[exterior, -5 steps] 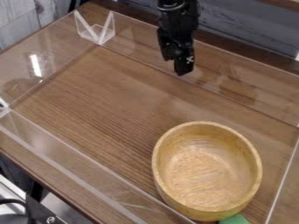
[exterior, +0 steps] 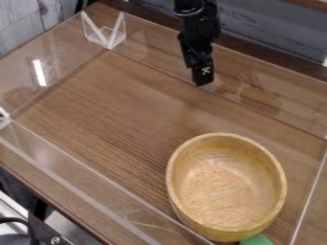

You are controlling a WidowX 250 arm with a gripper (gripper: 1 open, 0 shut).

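My gripper (exterior: pixel 202 71) hangs from the black arm at the top middle of the camera view, over the back of the wooden table (exterior: pixel 102 115). Its fingers are small and dark, and I see nothing clearly held between them. A large tan round bowl (exterior: pixel 225 188) stands at the front right, well apart from the gripper.
A clear, angular plastic piece (exterior: pixel 105 29) is at the back left. A green object (exterior: pixel 258 239) shows at the bottom right edge, just in front of the bowl. The middle and left of the table are otherwise bare.
The arm and gripper have shifted very slightly; the bowl and the other objects stay where they were.
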